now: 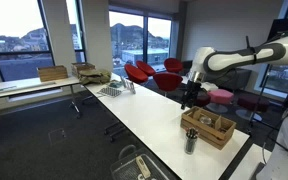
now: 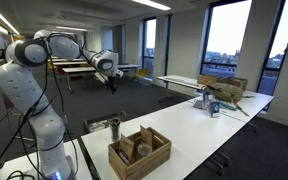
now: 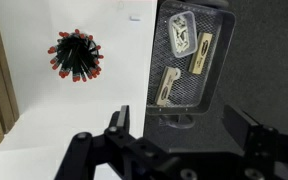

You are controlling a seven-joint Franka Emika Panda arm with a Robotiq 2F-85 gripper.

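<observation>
My gripper stands open with nothing between its fingers; in the wrist view they come in from the bottom edge. In exterior view 1 the gripper [image 1: 189,98] hangs well above the white table. A dark cup of red-tipped sticks, perhaps pencils [image 3: 74,55], is on the tabletop at upper left of the wrist view. Beside the table edge lies a dark mesh tray [image 3: 219,75] with a clear tub of small white pieces [image 3: 182,34] and two light wooden blocks, one upper [image 3: 201,53] and one lower [image 3: 168,86].
A divided wooden box [image 2: 152,160] stands near the cup [image 2: 114,128]; its contents are too small to tell. Wooden crates and other items [image 1: 89,73] sit at the far end. The middle of the white table [image 1: 149,110] is clear.
</observation>
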